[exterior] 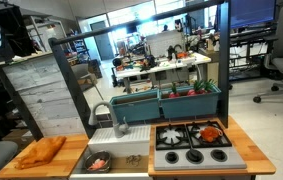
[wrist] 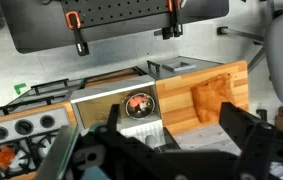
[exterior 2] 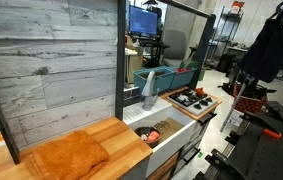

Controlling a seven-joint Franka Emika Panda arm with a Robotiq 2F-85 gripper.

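Note:
My gripper hangs high over the counter, its dark fingers point(wrist: 112, 126) wide apart at the bottom of the wrist view and nothing held between them. An orange cloth point(exterior: 41, 152) lies crumpled on the wooden top at the left of exterior view 1; in the wrist view the cloth point(wrist: 213, 97) is well below the gripper. A round metal pot point(wrist: 140, 105) with small reddish contents sits at the sink. On the stove point(exterior: 193, 157) rests an orange-red item point(exterior: 210, 133), too small to make out.
A tall faucet point(exterior: 109, 112) rises behind the sink. Blue bins point(exterior: 166, 108) with small red and green items stand behind the stove. A dark upright post point(exterior: 223, 75) and a grey plank wall point(exterior 2: 56, 75) border the counter. Bare wood point(exterior 2: 126, 137) lies right of the cloth.

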